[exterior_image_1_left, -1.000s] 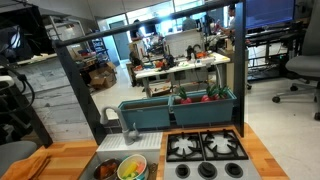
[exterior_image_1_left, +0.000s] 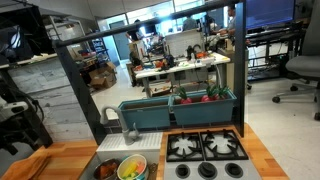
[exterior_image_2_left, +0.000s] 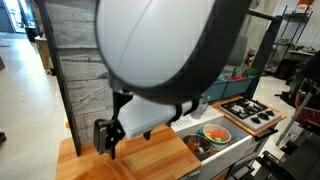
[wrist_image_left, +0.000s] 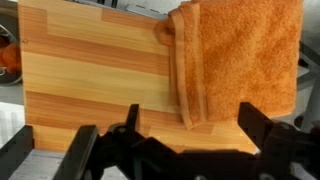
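Note:
An orange cloth (wrist_image_left: 245, 55) lies flat on the wooden counter (wrist_image_left: 95, 75), folded along its left side. It also shows at the lower left of exterior view 1 as an orange patch (exterior_image_1_left: 27, 165), and low in exterior view 2 as a cloth (exterior_image_2_left: 92, 166). My gripper is open, its dark fingers set apart at the bottom of the wrist view, over the cloth's near left part. Nothing is held between them. In exterior view 2 the gripper hangs above the counter near the cloth, with the arm's white body hiding much of the scene.
Right of the cloth's counter, a sink (exterior_image_1_left: 109, 155) holds bowls, one a colourful bowl (exterior_image_1_left: 132, 167). Farther right is a stove (exterior_image_1_left: 206, 150), with a teal bin (exterior_image_1_left: 205, 110) behind. A grey wall panel (exterior_image_2_left: 92, 75) borders the counter. Bare wood lies left of the cloth in the wrist view.
In exterior view 1 the arm at the left edge has come lower, toward the counter with the cloth. The sink, bowls and stove look the same.

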